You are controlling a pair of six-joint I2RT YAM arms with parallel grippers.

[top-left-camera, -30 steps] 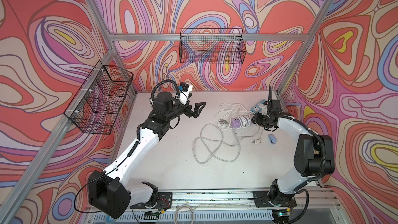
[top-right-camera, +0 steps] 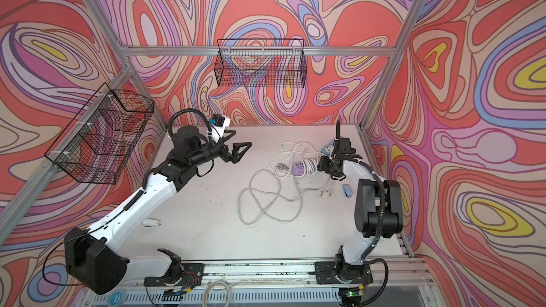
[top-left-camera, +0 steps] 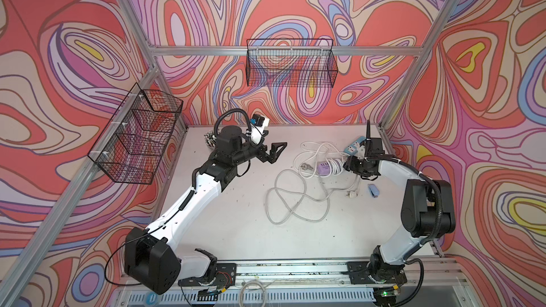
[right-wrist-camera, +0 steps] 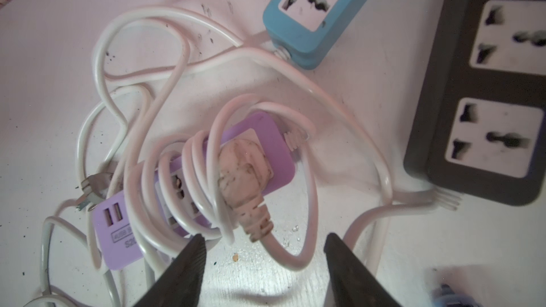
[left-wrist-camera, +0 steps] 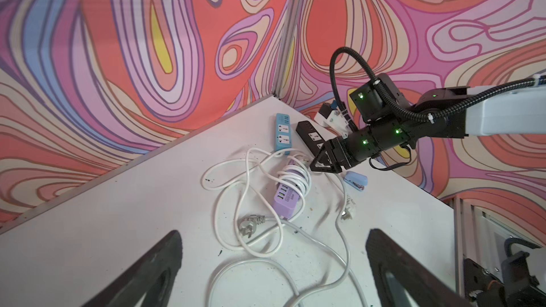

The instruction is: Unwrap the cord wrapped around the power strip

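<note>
A purple power strip [right-wrist-camera: 118,244] lies on the table, several turns of white cord [right-wrist-camera: 149,193] wound around its middle. At one end a dirty white plug [right-wrist-camera: 241,176] rests on the strip's socket face, its cord looping back past the strip's end. My right gripper is beside that end, its fingers [right-wrist-camera: 190,264] apart and nothing visible between them; in the right wrist view, plug and cord show beyond the gap. Over the table's left half, well away from the strip, my left gripper [top-left-camera: 278,151] hangs open and empty.
Behind the strip lie a blue power strip [right-wrist-camera: 312,11] and a black one [right-wrist-camera: 483,79]. Another grey plug [left-wrist-camera: 248,225] and loose cord loops [top-left-camera: 297,196] spread left and in front. A small blue object [top-left-camera: 373,190] sits at right. The table's left half is mostly clear.
My left arm has shifted slightly to the right. The right arm has moved only a little. The wound cord and the strip look unchanged.
</note>
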